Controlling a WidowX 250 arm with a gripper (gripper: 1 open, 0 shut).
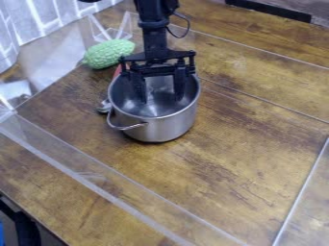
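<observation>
A steel pot with a side handle stands on the wooden table. My black gripper hangs over the pot with its fingers reaching down into the opening. It is open, with nothing between the fingers.
Behind the pot at left lies a green bumpy object. Something metal and a red item, partly hidden, lie by the pot's left side. Clear plastic edging runs along the left and right. The table is clear to the right and in front.
</observation>
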